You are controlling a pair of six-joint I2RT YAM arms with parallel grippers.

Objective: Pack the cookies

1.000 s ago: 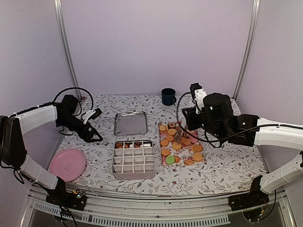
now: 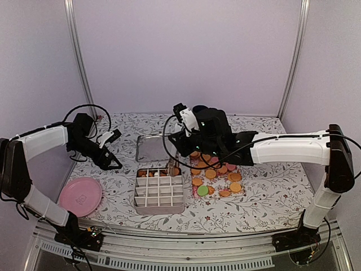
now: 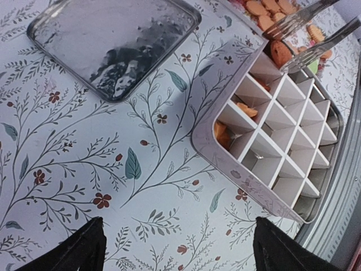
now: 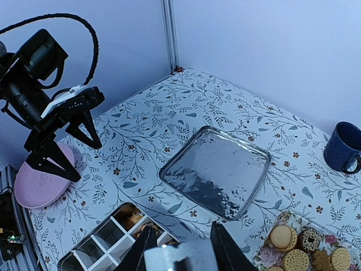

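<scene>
The white divided box [image 2: 159,210] stands mid-table, with some brown cookies [image 3: 223,134] in the row of compartments farthest from the front edge. My right gripper is shut on metal tongs [image 3: 302,22], which reach down over the box's back right corner. Between the spread tong tips a round brown cookie [image 3: 280,55] shows at that corner compartment; I cannot tell whether the tips still touch it. More cookies [image 2: 210,174] cover the floral tray right of the box. To the left, my left gripper [image 2: 117,151] is open and empty above bare table.
An empty metal tray [image 2: 155,148] lies behind the box. A pink plate [image 2: 80,196] rests at the front left. At the back stands a dark blue mug [image 4: 343,147], mostly covered by the right arm from above. The table's right side is otherwise clear.
My right gripper has carried the tongs leftward from the cookie tray to the box's back right corner. Left arm, box and plate have stayed in place.
</scene>
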